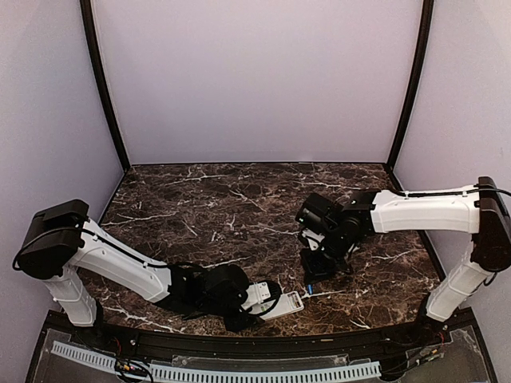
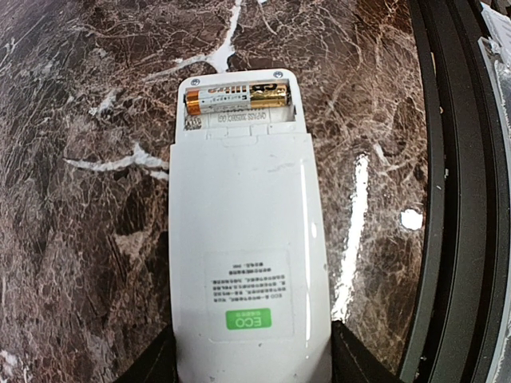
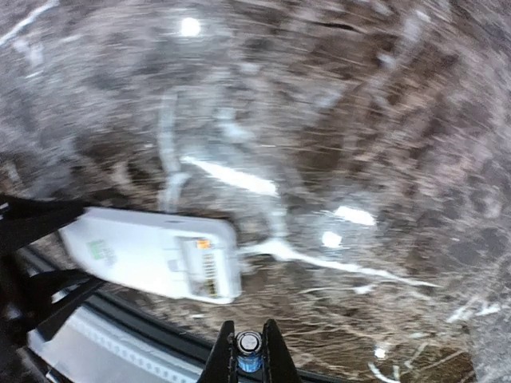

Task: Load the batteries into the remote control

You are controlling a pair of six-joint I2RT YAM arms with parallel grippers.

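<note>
The white remote (image 2: 247,239) lies back-up near the front edge of the table, battery bay open at its far end, with one orange-and-gold battery (image 2: 235,98) lying in the bay. My left gripper is around the remote's near end, its fingers on either side of it. My right gripper is shut on a blue battery (image 3: 249,361), held upright above the table to the right of the remote; in the top view this battery (image 1: 310,287) shows below that gripper.
The dark marble table (image 1: 215,199) is clear at the back. A black rail (image 2: 447,199) and a slotted strip run along the front edge, close to the remote.
</note>
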